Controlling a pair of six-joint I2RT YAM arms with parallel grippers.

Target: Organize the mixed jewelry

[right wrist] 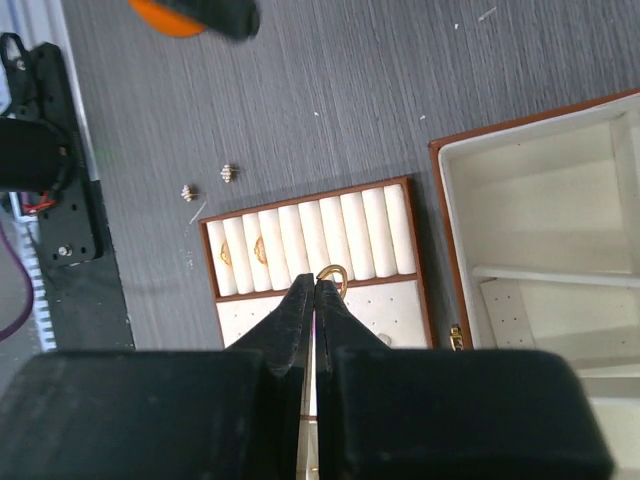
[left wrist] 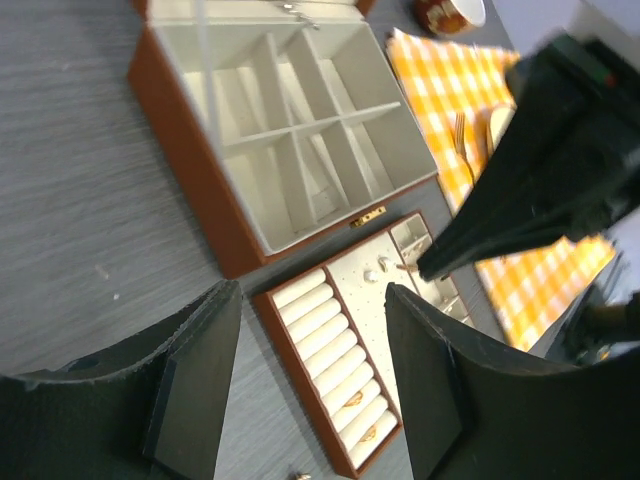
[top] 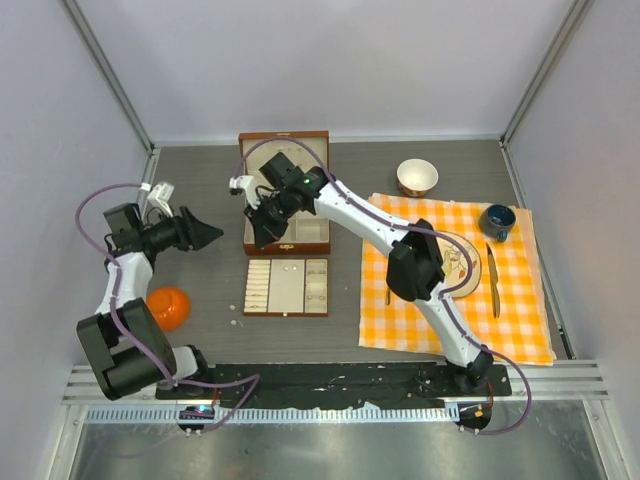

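Observation:
My right gripper is shut on a small gold ring [right wrist: 334,272], held over the jewelry tray [top: 286,287], near the front of the open jewelry box [top: 286,244]. The tray has white roll slots [right wrist: 356,235], two holding gold pieces [right wrist: 259,251], plus a flat panel and small compartments. Small earrings [right wrist: 228,172] lie on the table beside it. My left gripper [top: 203,233] stands open left of the box, its fingertips apart in the left wrist view, with nothing between them.
An orange object [top: 168,308] lies front left. A white bowl [top: 417,176] stands back right; a checked cloth [top: 530,300] with plate, knife and dark mug [top: 497,221] covers the right. Bare table lies left of the box.

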